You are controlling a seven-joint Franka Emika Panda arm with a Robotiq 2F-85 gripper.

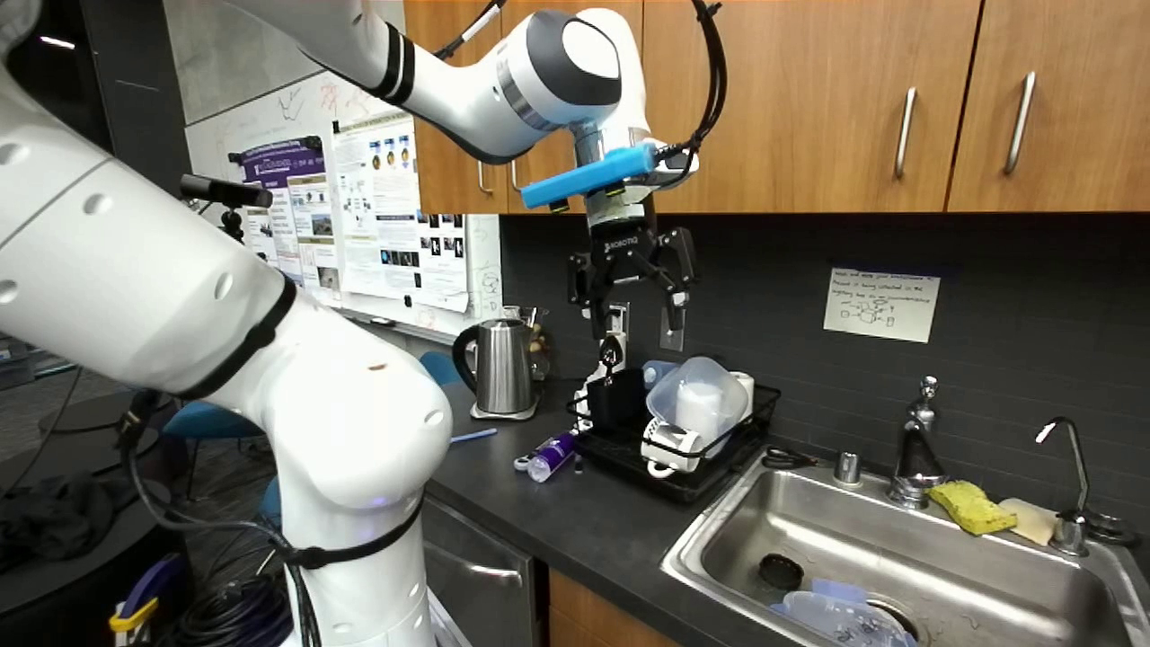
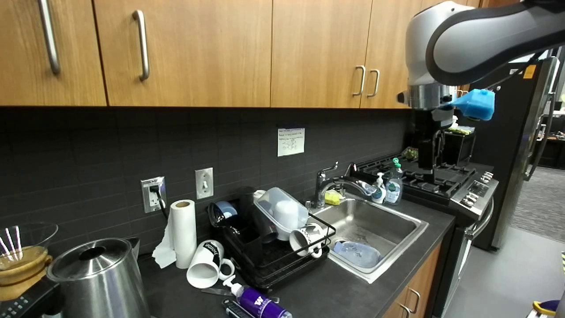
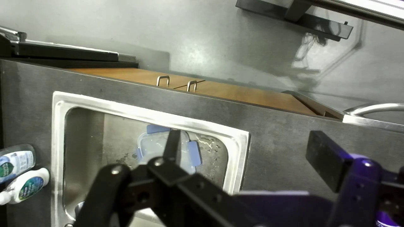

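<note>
High over the counter hangs my gripper, pointing down, its fingers open with nothing between them. In the wrist view its two dark fingers stand wide apart, with grey countertop showing beyond the gap. A clear container with blue clips lies in the steel sink, partly behind one finger in that view. The dish rack beside the sink holds a clear tub and a white patterned mug. Another white mug lies tipped on its side, left of the rack.
A purple bottle lies at the rack's front. A steel kettle and paper towel roll stand nearby. The faucet and yellow sponge are behind the sink. Soap bottles stand near the stove. Wooden cabinets hang above.
</note>
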